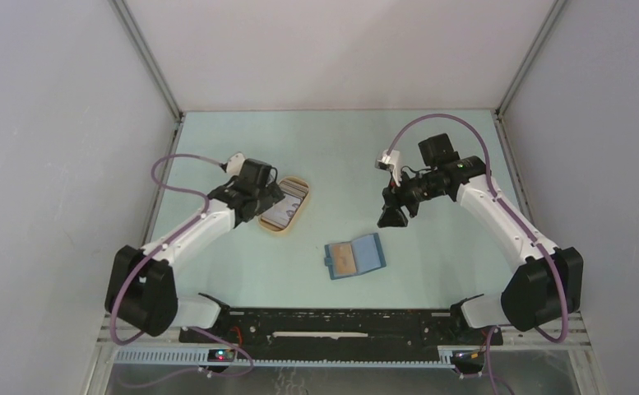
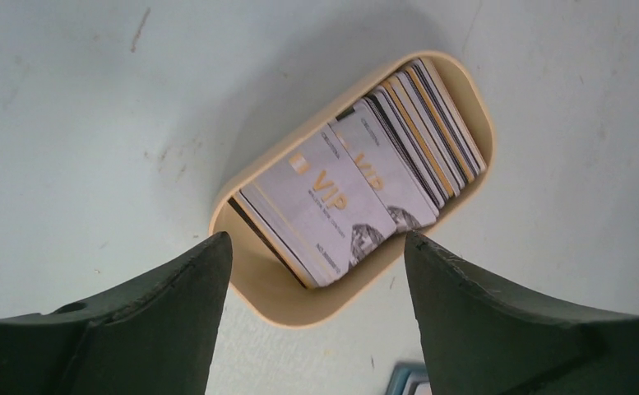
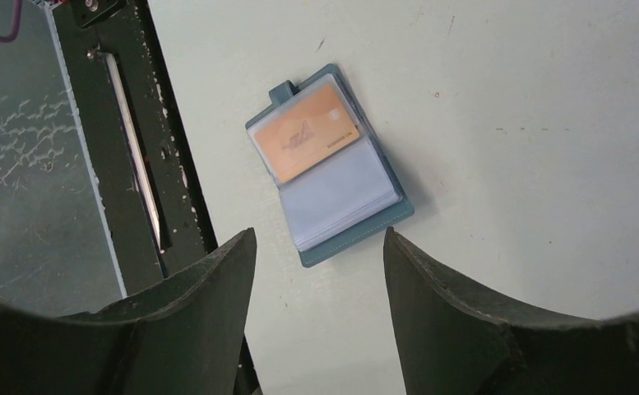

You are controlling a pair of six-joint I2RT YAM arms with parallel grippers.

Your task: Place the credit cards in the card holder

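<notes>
Several white and striped cards, two marked VIP (image 2: 324,202), lie in an oval tan tray (image 2: 258,317); the far ones lean in a row. My left gripper hangs over the tray, its fingers wide apart with nothing between them. In the top view that left gripper (image 1: 276,191) covers part of the tray. The blue card holder (image 1: 355,257) lies unfolded on the table. Its one half shows an orange-tan card (image 3: 307,133) behind a clear window, the other half a pale pocket (image 3: 340,193). To the holder's upper right, my right gripper is open and empty.
A black rail with a pale strip (image 1: 320,334) runs along the table's front edge. Clear table surface (image 1: 332,156) lies between the two arms and behind the holder. Walls stand at both sides.
</notes>
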